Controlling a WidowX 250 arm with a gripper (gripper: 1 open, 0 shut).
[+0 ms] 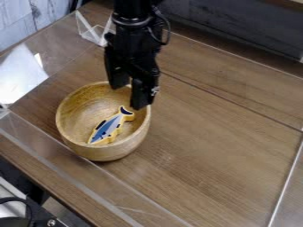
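A round wooden bowl (pixel 101 146) sits on the left part of the table. Inside it lies a toy fish (pixel 110 125), blue with a yellow outline. The black gripper (pixel 127 94) hangs over the back right of the bowl, its open fingers reaching down to about rim level, above and behind the fish, with nothing seen between them.
The wooden table (pixel 213 151) is bare to the right of the bowl. Clear plastic pieces stand at the back left and along the left edge. A dark cable shows at the bottom left corner.
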